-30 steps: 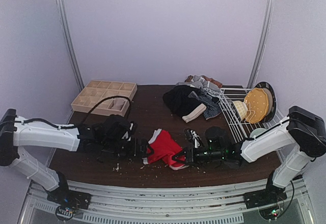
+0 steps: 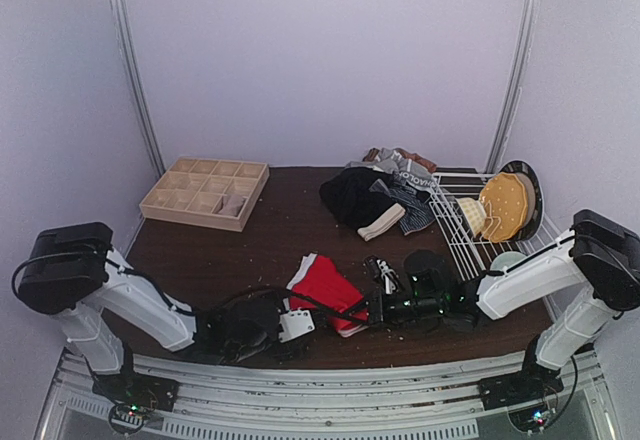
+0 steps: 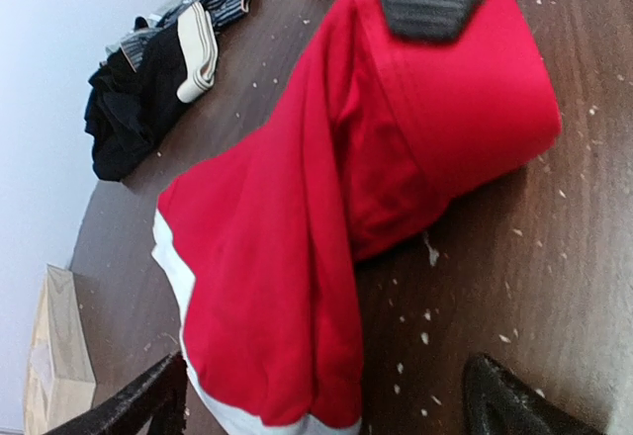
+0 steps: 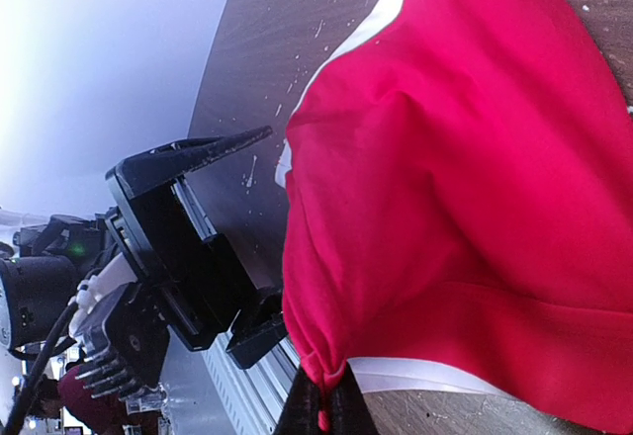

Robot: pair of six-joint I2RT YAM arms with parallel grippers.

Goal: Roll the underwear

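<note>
The red underwear (image 2: 322,285) with white trim lies in folds near the table's front middle. One bunched corner is pinched in my right gripper, which is shut on the cloth; the left wrist view shows that part of the red cloth (image 3: 425,109) lifted and folded. My left gripper (image 2: 302,324) is low at the front-left side of the underwear. Its fingers (image 4: 223,148) stand wide apart in the right wrist view, with nothing gripped. Seen from the left wrist, the cloth's trimmed end (image 3: 326,425) lies in front of the open fingers.
A wooden divided box (image 2: 205,222) with a light item in one compartment stands at the back left. Behind the underwear is a pile of dark and grey clothes (image 2: 350,195). A white dish rack (image 2: 465,250) with plates fills the right side.
The left arm has swung toward the front and right, its gripper coming in low beside the underwear. My right gripper has stayed put with the cloth.
</note>
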